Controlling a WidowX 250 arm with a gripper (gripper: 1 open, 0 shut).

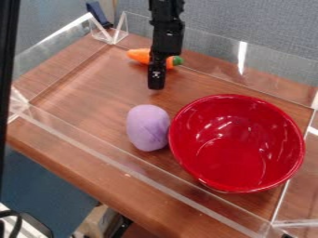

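My black gripper (158, 79) hangs vertically at the upper middle, its tip low over the wooden surface, in front of an orange carrot (138, 55) with a green end. Whether its fingers are open or shut cannot be told. A purple egg-shaped object (148, 127) lies left of a large red bowl (236, 143), which looks empty.
Clear low walls (74, 123) enclose the wooden work area (87, 93). The surface left of the gripper and purple object is bare. A blue-grey floor shows at the lower left.
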